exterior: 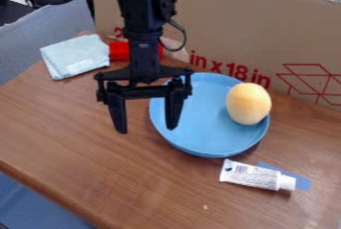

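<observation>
My gripper [146, 123] hangs open over the wooden table at the left edge of a blue plate [213, 136], with nothing between its fingers. A yellow round object [248, 104] sits on the right part of the plate. A white tube [256, 175] lies on the table in front of the plate, at the right.
A light blue cloth [74, 56] lies at the back left. A red object [119, 52] is partly hidden behind the arm. A cardboard box [266, 44] stands along the back. The front left of the table [94, 163] is clear.
</observation>
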